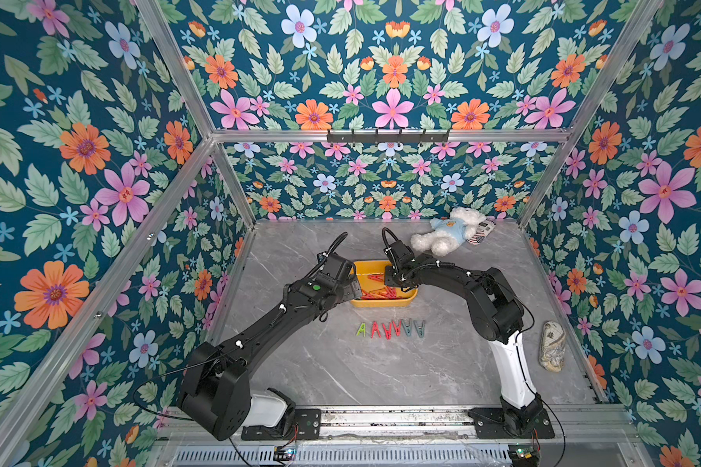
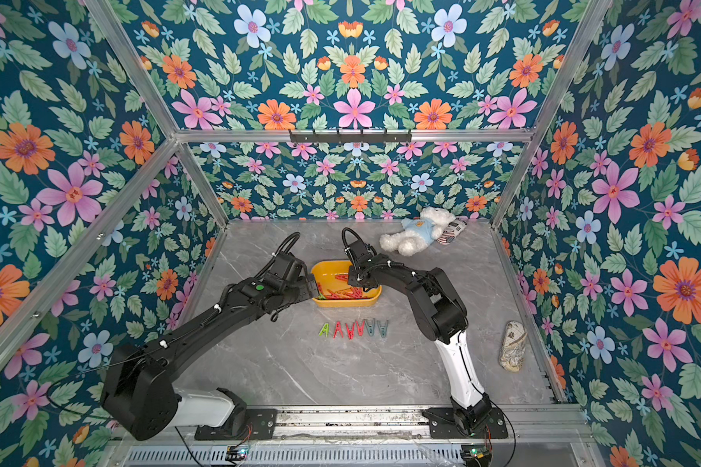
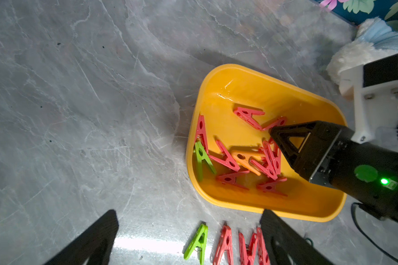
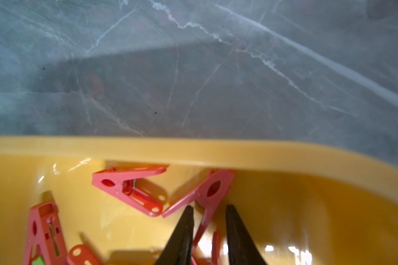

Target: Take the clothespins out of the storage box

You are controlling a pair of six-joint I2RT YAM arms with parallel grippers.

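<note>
A yellow storage box [image 3: 216, 88] holds several red clothespins [image 3: 247, 115], plus a green one [image 3: 201, 156] and an orange one [image 3: 243, 161]. My right gripper is down inside it near the back wall, fingers part open around one leg of a pink-red clothespin [image 4: 212, 190]; whether they grip it is unclear. My left gripper stands open over the box's left side, empty. In front of the box a row of green, red and grey-blue clothespins [image 1: 388, 329] lies on the table.
A white plush toy [image 1: 448, 237] lies behind the box on the right. A pale shoe-like object [image 1: 551, 345] lies at the right edge. The grey table is clear left of the box.
</note>
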